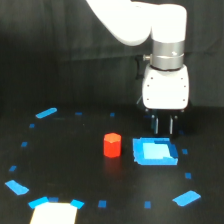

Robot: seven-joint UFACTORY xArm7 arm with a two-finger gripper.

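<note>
A red block with a six-sided outline (112,146) stands on the dark table near the middle of the camera view. To its right is a blue square (172,159) with a pale centre; whether it is flat or a shallow tray is hard to tell. My gripper (162,125) points down just above and behind the blue square in the picture. Its two dark fingers stand apart, and I see nothing between them. The red block is clear of the gripper, to its left.
Blue tape strips (186,198) and small blue marks (102,204) dot the table. A pale object with blue tape at its top corners is cut off at the bottom left. Between the red block and the left strips the table is bare. A dark curtain (60,60) hangs behind.
</note>
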